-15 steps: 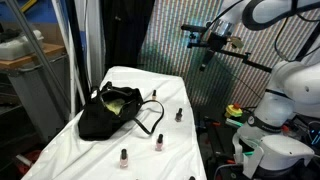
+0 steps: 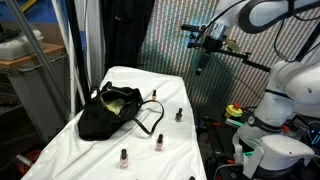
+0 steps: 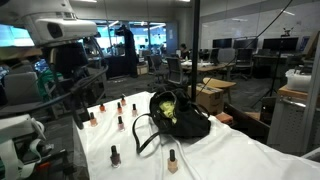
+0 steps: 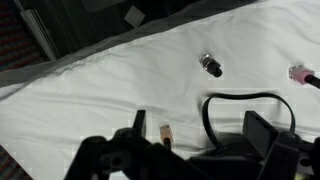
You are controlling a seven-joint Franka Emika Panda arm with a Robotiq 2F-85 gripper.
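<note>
My gripper stands open in the wrist view, its dark fingers wide apart with nothing held between them. In exterior view 1 it hangs high above the right edge of the white-covered table, clear of everything on it. A black bag (image 2: 95, 122) lies on the cloth with its mouth open and something yellow-green (image 3: 166, 105) inside. The bag's strap (image 4: 250, 97) loops out over the cloth. Small dark-capped bottles stand around it: a dark one (image 4: 211, 66), a pink one (image 4: 302, 75) and a tan one (image 4: 166, 132).
The white cloth (image 2: 88, 155) has free room in front of the bag. More small bottles (image 3: 121, 124) stand in a loose group on the table's other side. Behind the table are metal shelving (image 2: 36, 95) and a black curtain (image 2: 124, 35).
</note>
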